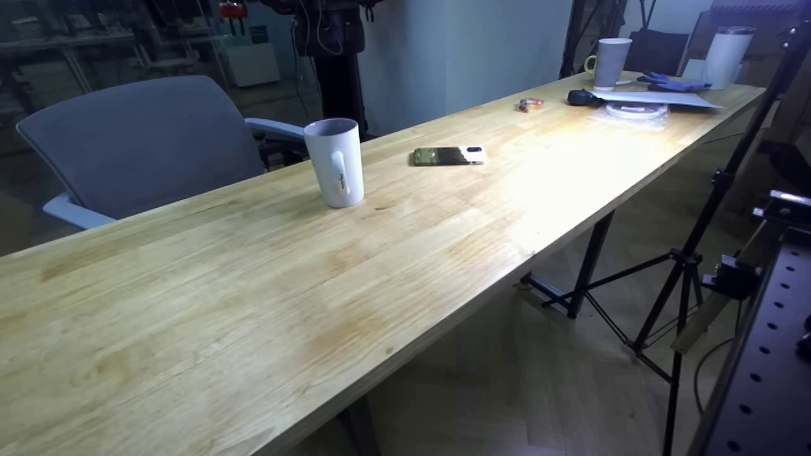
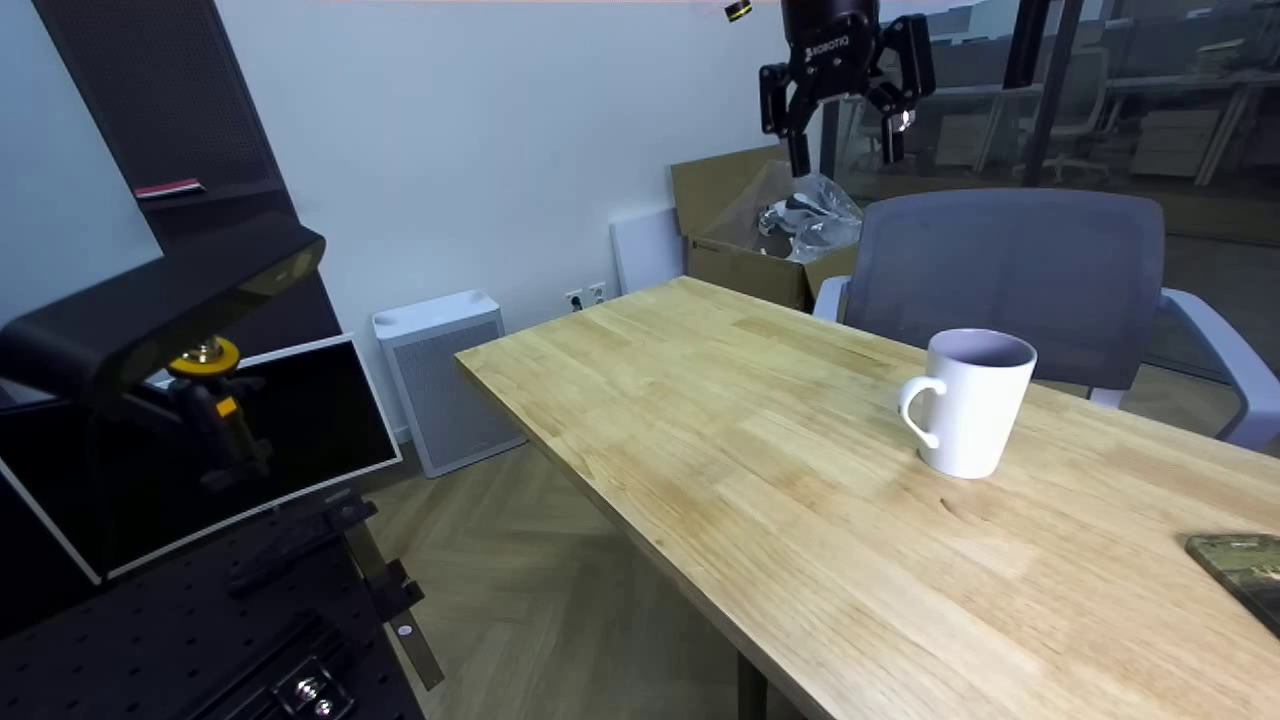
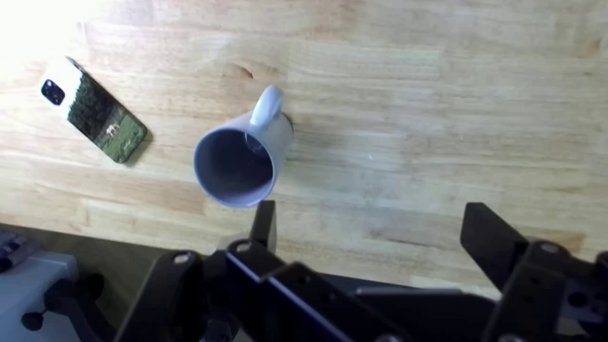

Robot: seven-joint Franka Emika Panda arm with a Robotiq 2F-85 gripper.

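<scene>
A white mug (image 1: pixel 331 168) with a grey inside stands upright on the wooden table (image 1: pixel 251 304). In exterior view 2 the same mug (image 2: pixel 978 414) has its handle towards the left. My gripper (image 2: pixel 846 152) is high above the table's far side, well clear of the mug, with its fingers spread. From the wrist view, the mug (image 3: pixel 279 139) appears beyond the left finger, outside the gap of the gripper. The gripper is open, and only bare tabletop shows between its fingertips. Exterior view 1 does not show the gripper.
A patterned phone (image 1: pixel 448 156) lies flat near the mug. Farther along the table are a grey cup (image 1: pixel 612 64), a white tumbler (image 1: pixel 727 57) and blue gloves (image 1: pixel 673 81). An office chair (image 2: pixel 1014 270) stands against the far edge. The tabletop's near end is clear.
</scene>
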